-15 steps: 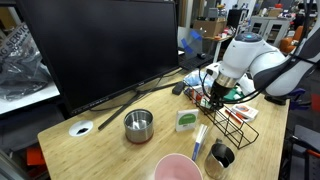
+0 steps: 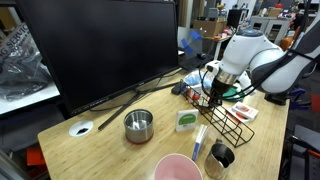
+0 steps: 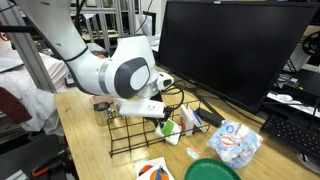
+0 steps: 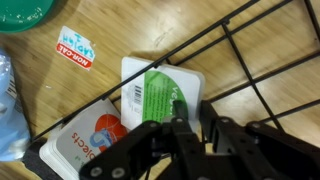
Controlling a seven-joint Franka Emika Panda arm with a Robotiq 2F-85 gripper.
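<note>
In the wrist view a white box with a green label [image 4: 158,95] sits at the black wire rack [image 4: 215,30], and my gripper is shut on its near end. In exterior view 2 the same green-and-white box [image 3: 172,129] shows low beside my gripper [image 3: 158,123], within the rack's outline [image 3: 127,133]. Exterior view 1 has the gripper [image 2: 210,99] down at the left part of the rack [image 2: 232,128]; the fingertips are hard to make out there.
A white box with a red picture [image 4: 88,138] lies beside the held box. Around the rack are a green bowl [image 3: 208,169], a plastic-wrapped blue item [image 3: 235,145], a metal pot [image 2: 139,125], a pink bowl [image 2: 178,167] and a metal cup [image 2: 219,160]. A monitor [image 2: 115,45] stands behind.
The arm has shifted only very slightly over the last second, with the gripper still at the rack. Other things on the table look unmoved.
</note>
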